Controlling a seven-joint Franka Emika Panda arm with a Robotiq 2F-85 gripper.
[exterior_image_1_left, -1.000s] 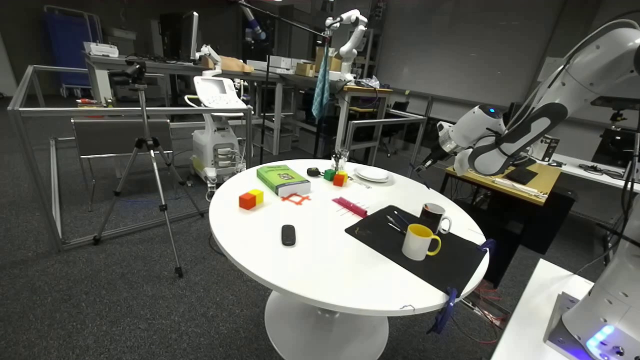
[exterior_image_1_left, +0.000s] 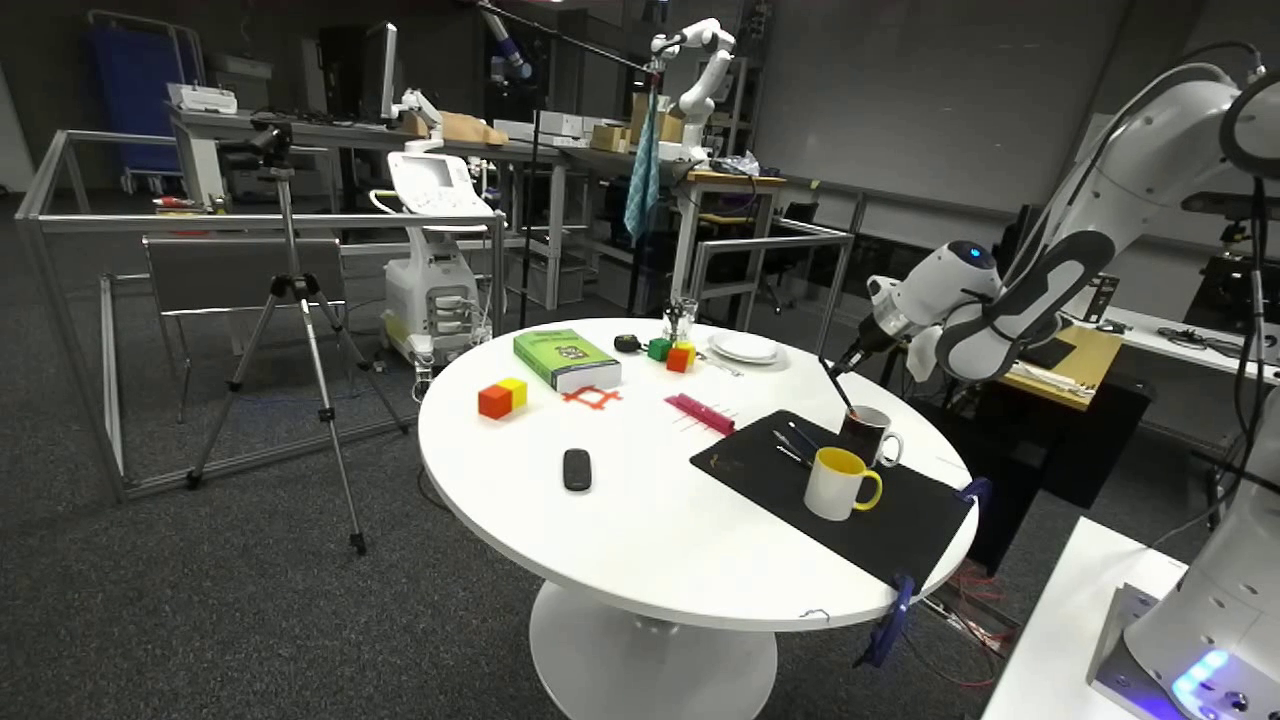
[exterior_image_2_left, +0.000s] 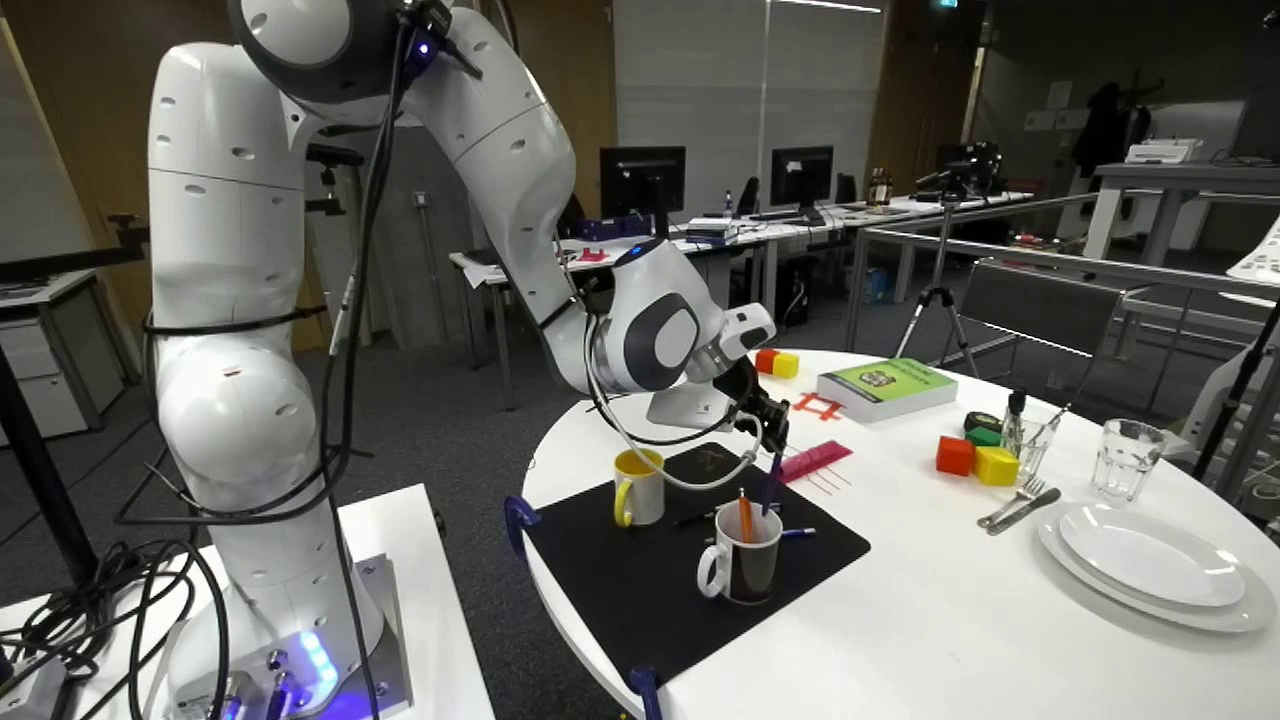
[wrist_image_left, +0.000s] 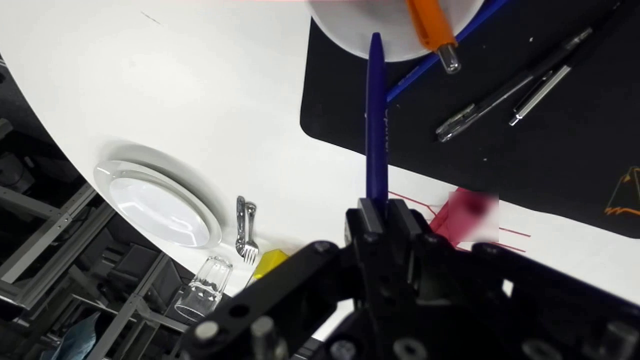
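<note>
My gripper is shut on a dark blue pen (wrist_image_left: 376, 129), which points away from the fingertips. In the wrist view the pen's far tip overlaps the rim of a white mug (wrist_image_left: 348, 27); whether it is inside or just above is hard to tell. This dark-fronted mug (exterior_image_2_left: 752, 574) stands upright on the black mat (exterior_image_2_left: 624, 600), with an orange pen (exterior_image_2_left: 745, 516) in it. From the second exterior view, the held pen (exterior_image_2_left: 771, 482) hangs tilted close by the mug's rim. Several more pens, among them a clear-ended pen (wrist_image_left: 480, 111), lie on the mat.
A yellow-lined mug (exterior_image_2_left: 644, 494) stands on the mat near the dark one. Stacked plates (exterior_image_2_left: 1152, 564), a glass (exterior_image_2_left: 1125, 460), coloured blocks and a green book (exterior_image_2_left: 888, 384) occupy the table's far side. Blue clamps (exterior_image_1_left: 885, 624) grip the table edge.
The gripper has come down and slightly toward the dark mug, carrying the pen. In exterior view 1 the pen's lower end now meets the mug's outline. The mugs have stayed put.
</note>
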